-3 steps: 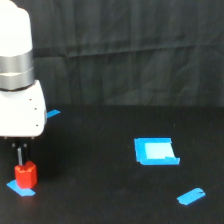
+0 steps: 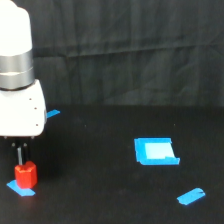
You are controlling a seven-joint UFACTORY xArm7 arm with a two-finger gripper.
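A small red block (image 2: pixel 27 176) stands at the lower left of the camera view, on a patch of blue tape (image 2: pixel 16 188). Directly above it hangs the white arm, pointing down. My gripper (image 2: pixel 22 160) has thin dark fingers that come down to the top of the block. Their tips are small and merge with the dark background, so I cannot tell whether they grip the block or only stand at it.
On the right of the black table lies a white square (image 2: pixel 159 151) framed in blue tape. A short blue strip (image 2: pixel 191 196) is at the lower right, and another bit of blue tape (image 2: pixel 53 113) shows behind the arm. The middle is clear.
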